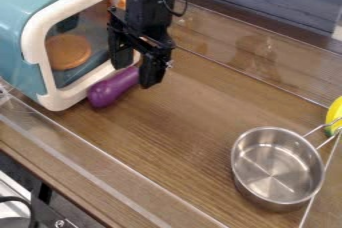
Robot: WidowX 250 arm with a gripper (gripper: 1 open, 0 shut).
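My black gripper (139,56) hangs at the upper middle, in front of the open teal-and-white toy microwave (30,22), its fingers open. Below it a purple eggplant (111,88) lies on the wooden table beside the microwave's lower front edge, partly behind the gripper. An orange disc (68,50) shows inside the microwave.
A steel pot (277,169) with a long handle stands at the lower right of the table (174,162). A yellow object (334,115) sits at the right edge. The middle of the table is clear; a wall is behind.
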